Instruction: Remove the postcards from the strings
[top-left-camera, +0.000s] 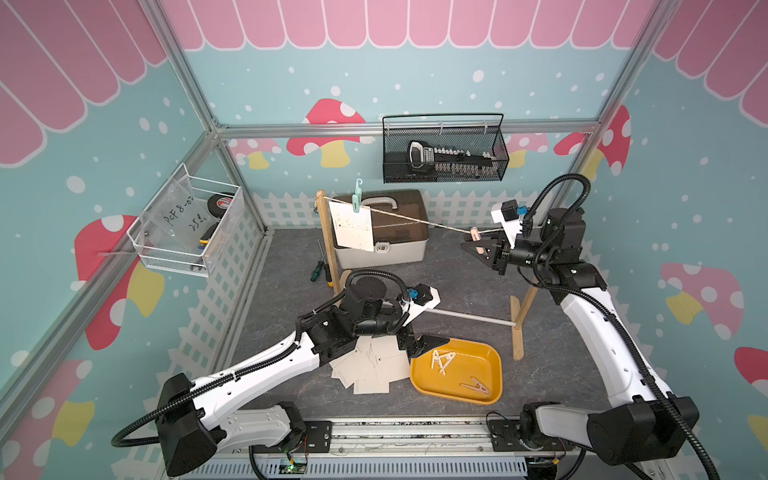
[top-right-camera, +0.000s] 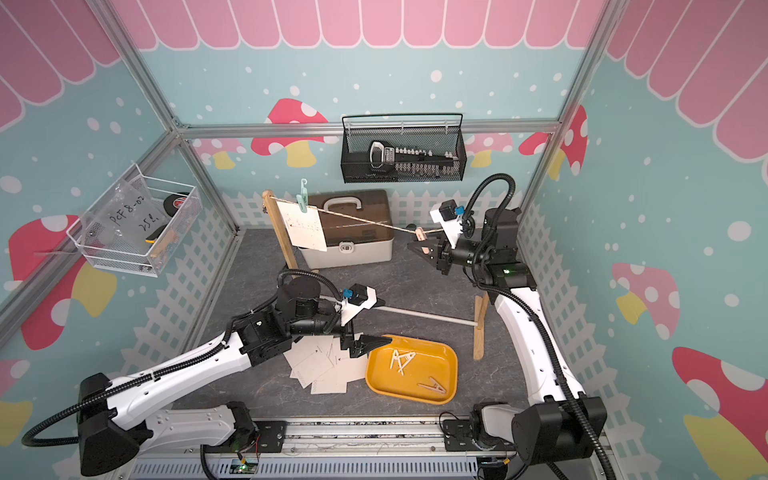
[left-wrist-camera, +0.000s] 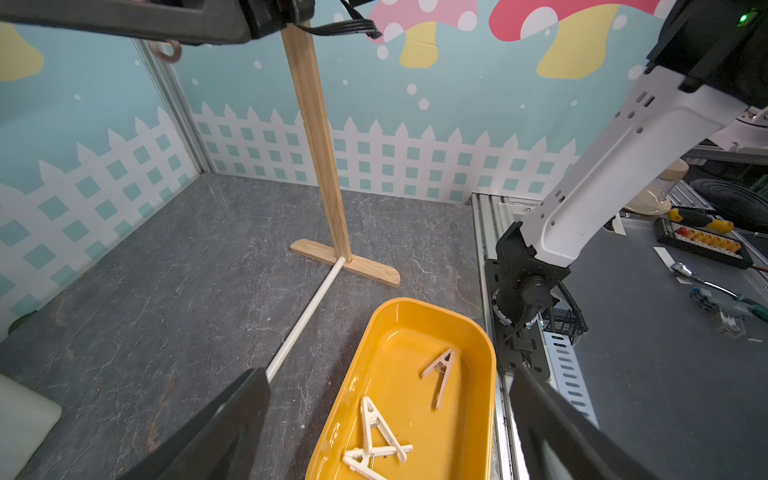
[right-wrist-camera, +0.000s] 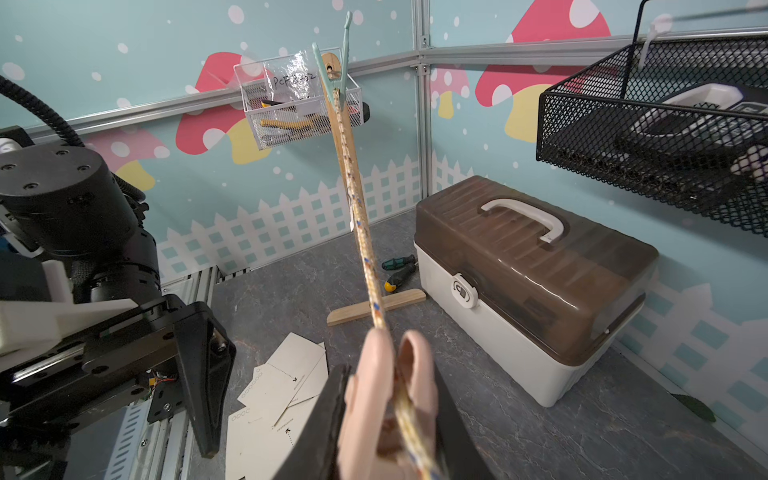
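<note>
One white postcard (top-left-camera: 353, 229) hangs from the string (top-left-camera: 420, 220) near the left post, held by a green clothespin (top-left-camera: 357, 197). My right gripper (top-left-camera: 477, 247) is shut on a pink clothespin (right-wrist-camera: 366, 400), and the string still runs between that clothespin's legs in the right wrist view. No card shows at this clothespin. Above the yellow tray (left-wrist-camera: 400, 302), my left gripper (top-left-camera: 429, 345) stands open, empty between its fingers. Loose postcards (top-left-camera: 369, 369) lie in a pile on the table left of the tray.
Several clothespins (left-wrist-camera: 372, 436) lie in the tray. The stand's wooden right foot (left-wrist-camera: 368, 270) and white crossbar (left-wrist-camera: 312, 312) rest on the table. A toolbox (right-wrist-camera: 520, 280) stands behind the string, with screwdrivers (right-wrist-camera: 400, 276) beside it.
</note>
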